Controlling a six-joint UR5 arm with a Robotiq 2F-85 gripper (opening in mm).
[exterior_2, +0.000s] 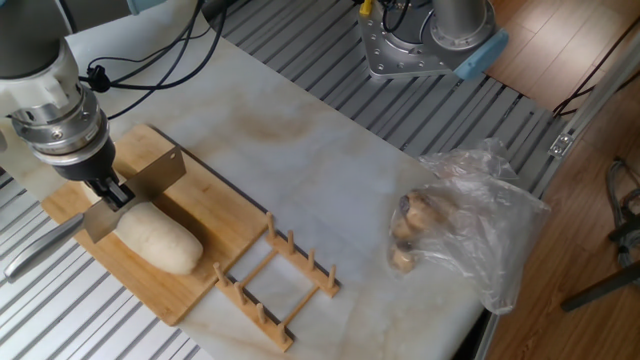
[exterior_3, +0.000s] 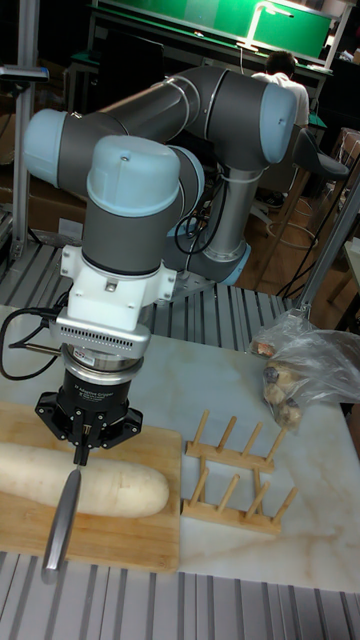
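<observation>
A broad steel cleaver with a grey metal handle is held by its blade's upper edge in my gripper, which is shut on it. The blade stands crosswise over a thick white radish, and whether it has entered the flesh cannot be told. Under the radish is a wooden cutting board. From the other side, the cleaver's handle points toward the camera, below my gripper. The radish extends to both sides of it. Most of the blade is hidden in that view.
Beside the board stands a wooden peg rack with upright pegs. A clear plastic bag holding brownish lumps lies at the table's right edge. Between them the pale marbled tabletop is clear.
</observation>
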